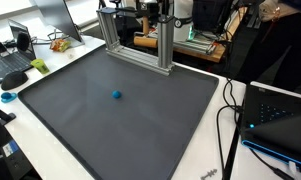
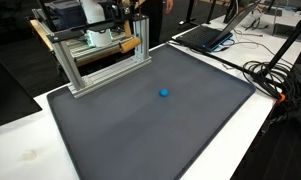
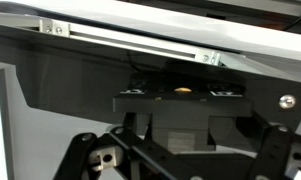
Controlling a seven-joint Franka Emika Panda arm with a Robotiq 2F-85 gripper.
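Observation:
A small blue object (image 1: 117, 95) lies on the dark grey mat (image 1: 90, 130) in exterior view 1. The same blue object (image 2: 164, 93) shows right of centre on the mat in exterior view 2. My gripper is open at the bottom of the wrist view, with its fingers apart. Beyond it are a dark panel (image 3: 65, 75) and a pale metal rail (image 3: 140, 42); a small orange spot (image 3: 183, 90) shows between the fingers. Nothing is visibly held. In the exterior views the arm is hard to make out among the dark parts by the metal frame.
A metal frame (image 2: 110, 75) stands along one edge of the mat, with an orange-tan piece (image 1: 145, 42) at it. A laptop (image 2: 205, 38), cables (image 2: 265, 78) and a yellow item (image 1: 39, 65) lie around the table. Most of the mat is bare.

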